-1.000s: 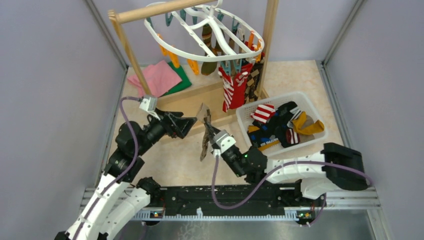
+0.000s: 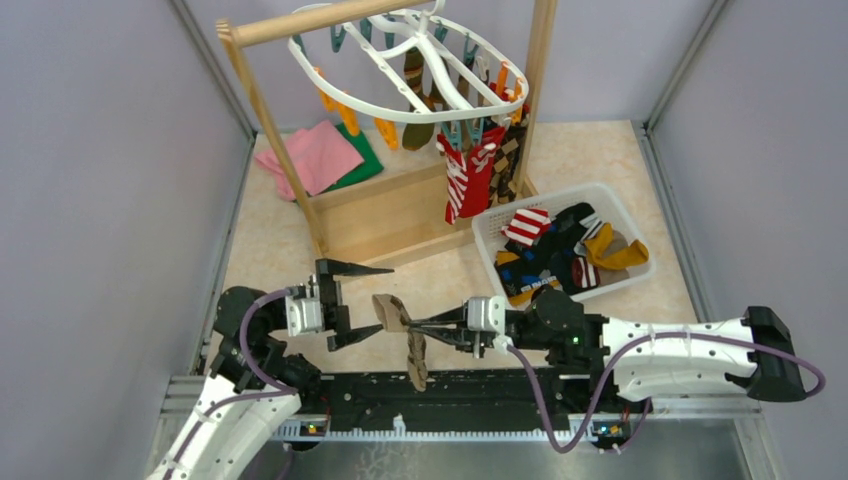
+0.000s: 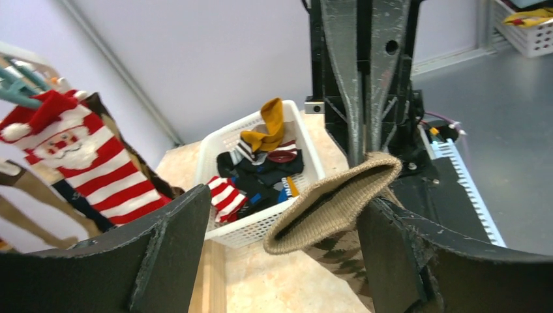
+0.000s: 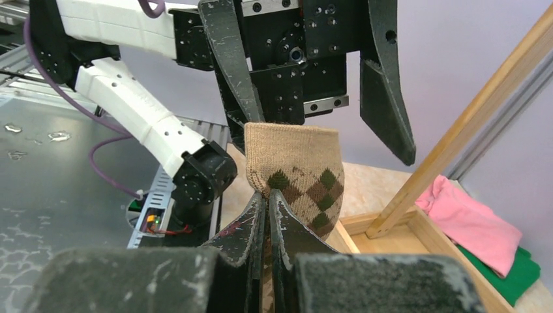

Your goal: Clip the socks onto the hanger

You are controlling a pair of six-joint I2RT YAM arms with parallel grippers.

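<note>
A tan argyle sock dangles from my right gripper, whose fingers are shut on it near its cuff. My left gripper stands open just to the left of that cuff, one finger on each side in the top view, and the cuff rises between its fingers in the left wrist view. The white hanger hangs above from a wooden frame, with blue and orange clips and several socks clipped on, among them a red Santa sock.
A white basket of mixed socks stands at the right. Pink cloth and green cloth lie at the back left. A wooden tray sits under the hanger, with clear board in front of it.
Both grippers have moved toward the front and turned to face each other. The sock has come toward the front with my right gripper, and my left gripper now points right at the cuff.
</note>
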